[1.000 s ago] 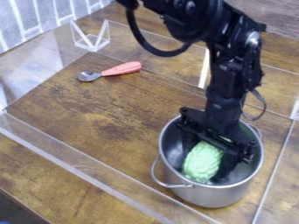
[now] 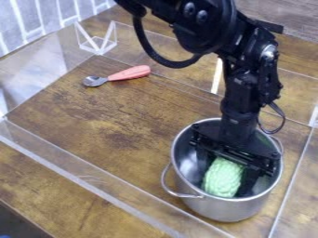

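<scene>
A steel pot (image 2: 224, 206) with a side handle stands at the lower right of the table. Inside it lies a pale green, textured object (image 2: 224, 178), partly covered by the black gripper (image 2: 233, 158). The gripper reaches down into the pot from the arm above, its fingers over and beside the green object. Whether they are open or closed on it is hidden.
A spoon with a pink handle (image 2: 129, 73) lies on the wooden table (image 2: 87, 130) at the upper left. Clear plastic edges border the work area. The left and middle of the table are largely free.
The gripper has shifted slightly within the pot compared with a second ago, now a little lower. The green object and pot look nearly unchanged.
</scene>
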